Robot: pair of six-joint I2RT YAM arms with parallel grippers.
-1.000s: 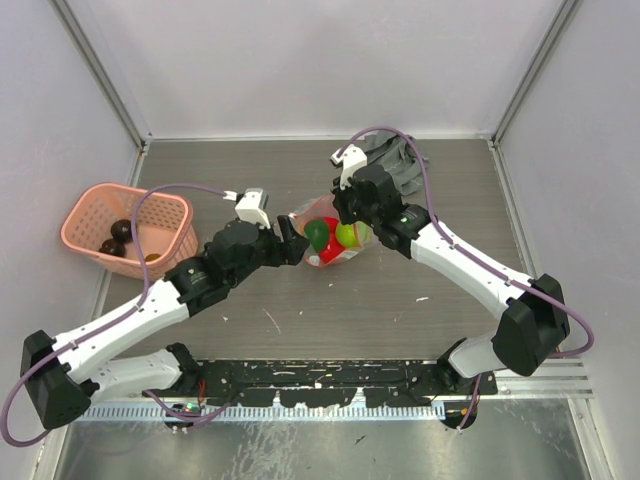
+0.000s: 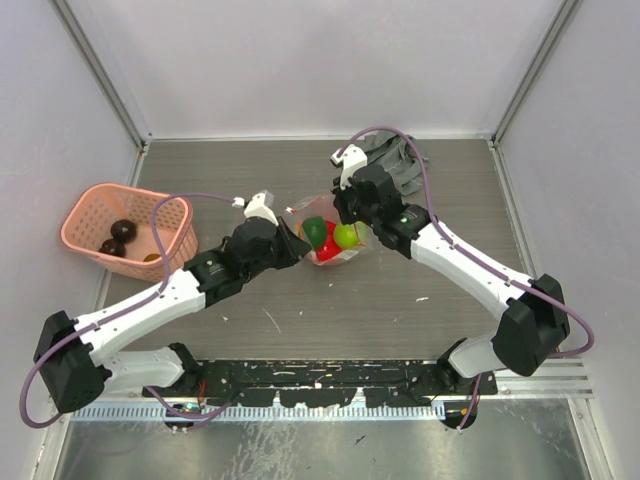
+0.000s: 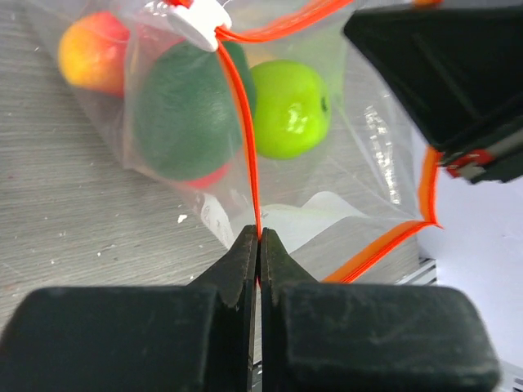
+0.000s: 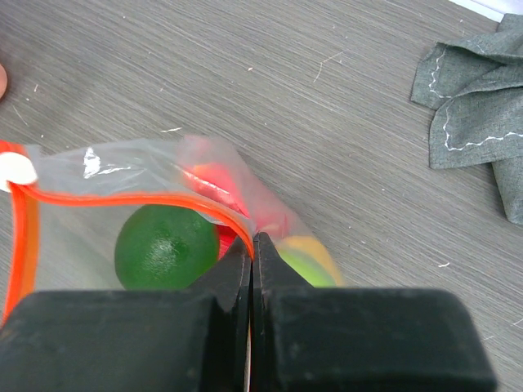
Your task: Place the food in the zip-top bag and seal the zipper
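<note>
The clear zip top bag (image 2: 347, 257) stands open in the middle of the table, its rim edged in orange. Inside lie a dark green food item (image 3: 184, 110), a light green apple (image 3: 290, 109), and red and yellow pieces (image 3: 94, 53). My left gripper is shut on the bag's orange zipper edge at one side. Across the opening, my right gripper has its fingers closed on another stretch of that edge. A white slider (image 4: 16, 170) sits at a corner of the zipper.
A pink basket (image 2: 85, 215) with dark round items stands at the left. Behind my right gripper lies a crumpled grey cloth (image 4: 482, 98). Bare table (image 2: 330, 315) shows in front of the bag.
My left gripper has gone from open beside the bag to shut on its edge, with its arm shifting and turning slightly. The right arm stays where it was.
</note>
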